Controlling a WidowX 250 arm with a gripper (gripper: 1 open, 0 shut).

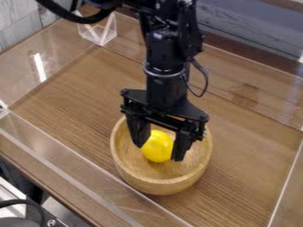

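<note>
A yellow object (157,148), roundish, lies in a round wooden bowl (166,183) in the lower middle of the camera view. My black gripper (160,140) reaches down over the bowl from the top, open, with its two fingers on either side of the yellow object. Whether they touch it is not clear.
The wooden table (249,168) is clear around the bowl. A small clear container (97,28) stands at the far upper left. A cable (20,203) shows at the lower left edge.
</note>
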